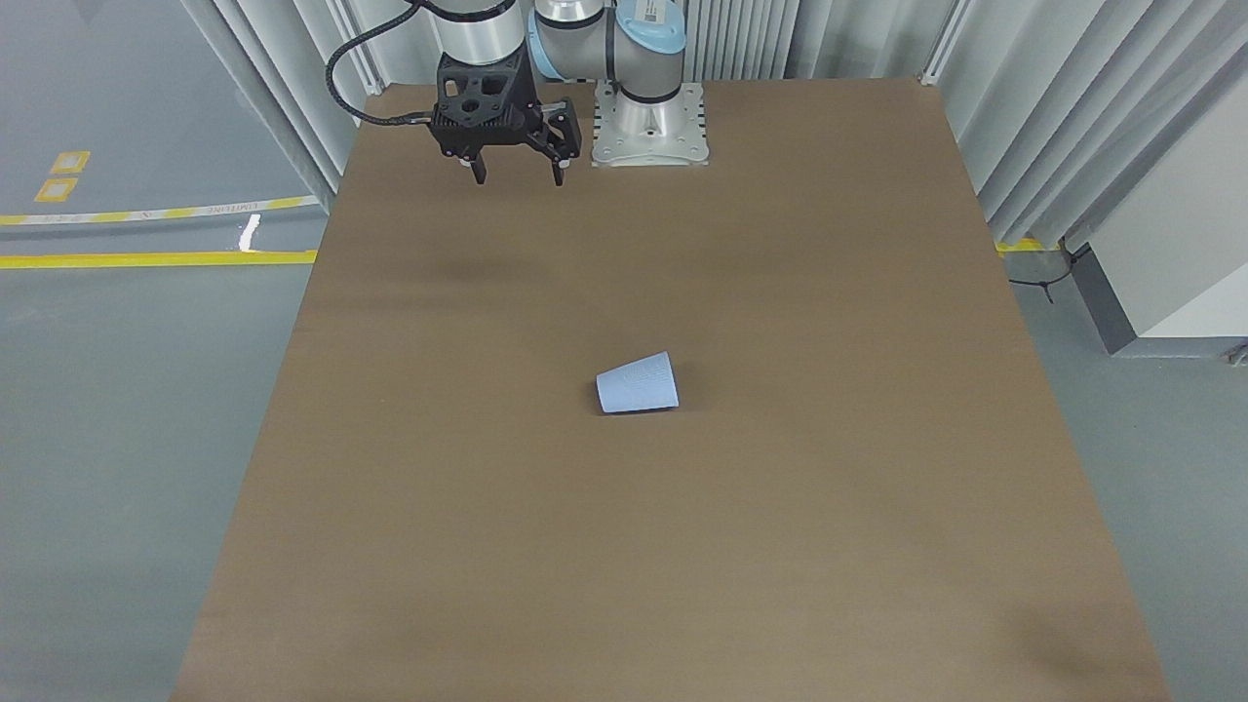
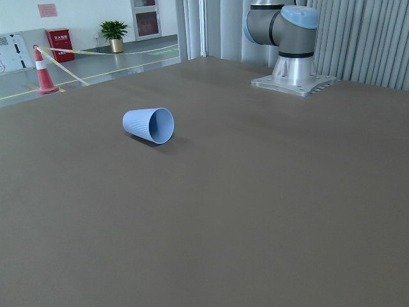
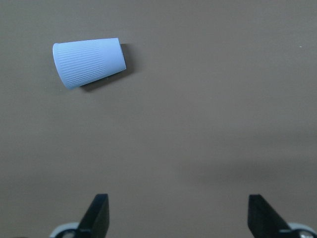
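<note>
A light blue ribbed cup lies on its side near the middle of the brown table. In the left view the cup shows its open end toward the right; in the wrist view the cup is at upper left. My black gripper hangs near the table's back edge, behind the cup and apart from it, fingers spread open with nothing between them. In the wrist view both fingertips of the gripper show at the bottom, wide apart.
The robot's base plate stands at the back edge of the table. The rest of the tabletop is clear. Curtains line the back, and floor surrounds the table's sides.
</note>
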